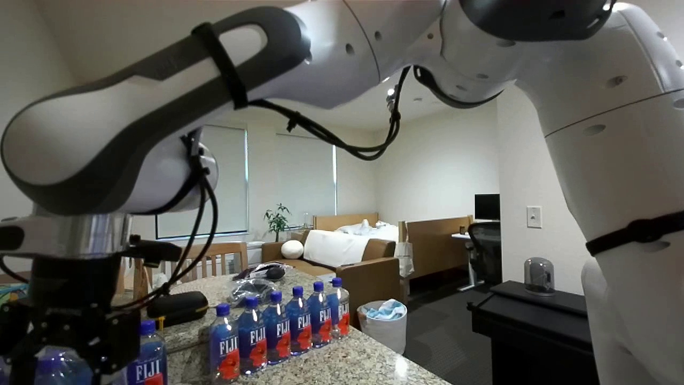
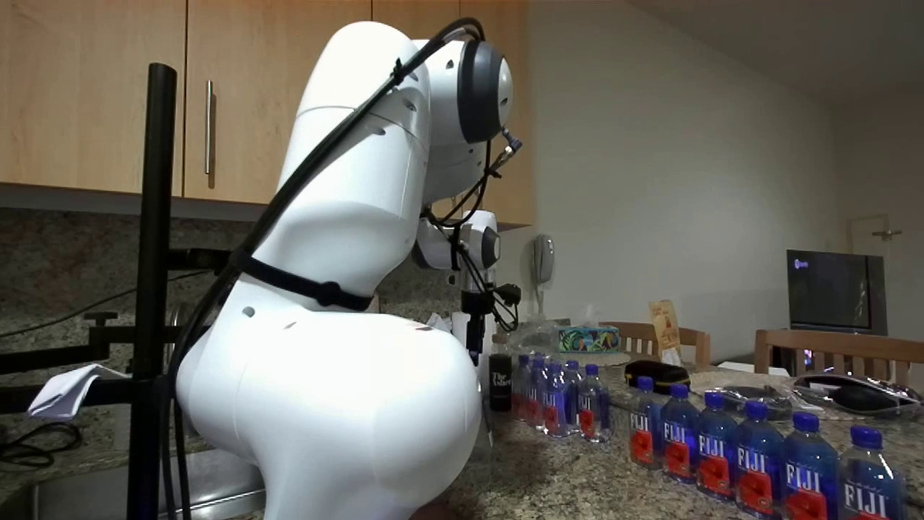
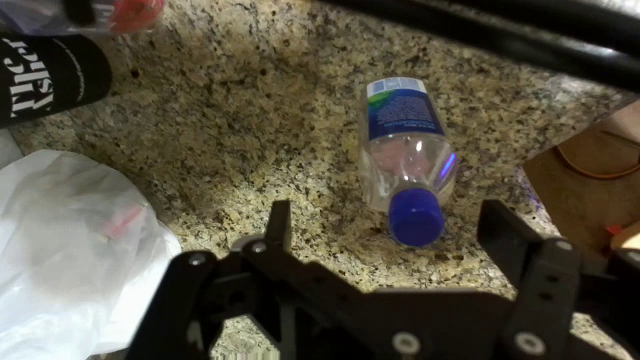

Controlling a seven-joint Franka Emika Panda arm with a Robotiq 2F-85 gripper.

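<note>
Below my gripper one bottle with a blue cap (image 3: 416, 217) stands on the granite counter, seen from above in the wrist view. It lies between the lines of my two spread fingers, nearer the right one, and neither finger touches it. The fingers are open and empty. In exterior view 1 the gripper (image 1: 61, 340) is dark at the lower left, in front of some bottles. A row of several Fiji bottles (image 1: 277, 330) lines the counter edge; a second cluster of bottles (image 2: 554, 399) stands farther back in exterior view 2.
A black cylinder with white lettering (image 3: 54, 78) and a white plastic bag (image 3: 78, 252) lie left in the wrist view. The counter (image 3: 240, 120) ends at the right, with floor below. A black case (image 1: 178, 308) sits behind the bottle row.
</note>
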